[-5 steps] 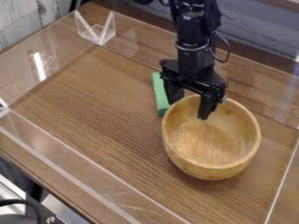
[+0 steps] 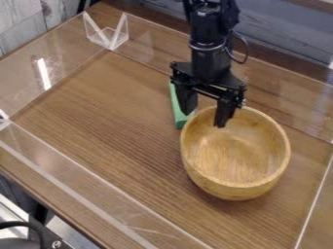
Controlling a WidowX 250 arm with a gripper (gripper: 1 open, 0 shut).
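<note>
My black gripper [image 2: 207, 97] hangs over the back rim of a large wooden bowl [image 2: 235, 160], its fingers spread open, one toward the left near a green block and one reaching down at the bowl's rear. The green block [image 2: 180, 111] lies on the table just left of the bowl, partly hidden behind the gripper and the bowl's rim. The bowl looks empty.
A clear plastic object [image 2: 107, 34] stands at the back left. The wooden tabletop [image 2: 92, 136] is bare at left and front. A dark cable lies at the lower left edge.
The gripper has shifted slightly to the left, toward the green block's side. The bowl and block look unmoved.
</note>
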